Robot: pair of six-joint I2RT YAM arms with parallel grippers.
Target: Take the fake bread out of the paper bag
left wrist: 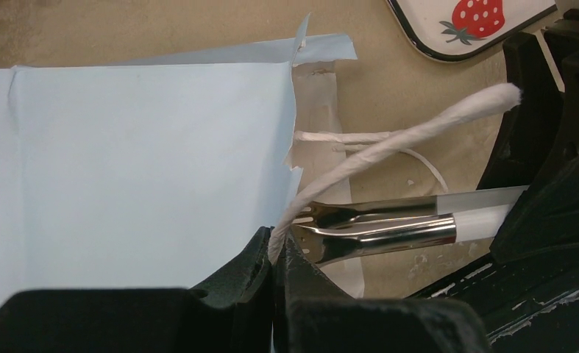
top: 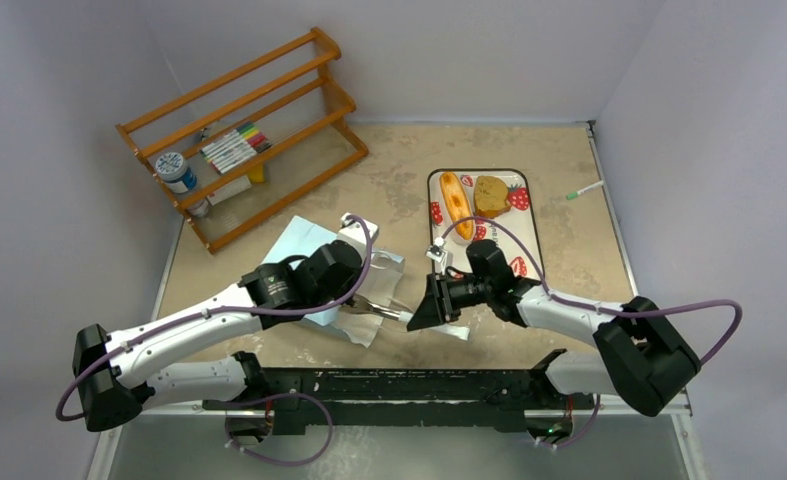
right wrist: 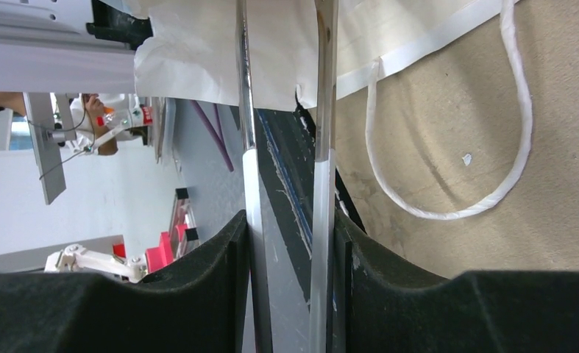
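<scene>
The pale blue paper bag (left wrist: 154,169) lies on its side on the table, its mouth toward the right. My left gripper is shut on the bag's twisted white paper handle (left wrist: 396,147) beside the mouth. My right gripper is shut on metal tongs (left wrist: 396,235) with white handle ends. The tongs' metal tips reach to the bag's mouth, partly hidden behind my left fingers; no bread shows between them. A long bread (top: 455,200) and a brown bread slice (top: 491,196) lie on the strawberry tray (top: 535,238). The bag's inside is hidden.
The tray stands behind my right arm. A wooden rack (top: 354,140) with jars and markers stands at the back left. A green-tipped pen (top: 585,190) lies far right. Bare table lies between the rack and the tray.
</scene>
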